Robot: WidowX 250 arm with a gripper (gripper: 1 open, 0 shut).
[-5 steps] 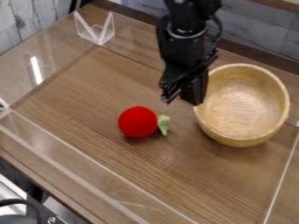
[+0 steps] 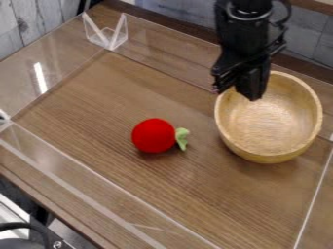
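Note:
My black gripper hangs at the upper right over the back rim of a wide tan bowl, its fingertips close together and nothing visible between them. A red ball-like object with a green piece at its right side lies on the wooden table, left of the bowl and nearer the front.
A clear plastic holder stands at the back left. The left and front of the wooden table are mostly bare. Dark edges border the table at the back right and bottom left.
My gripper has risen and moved back and to the right, away from above the red object. The bowl and red object look unmoved.

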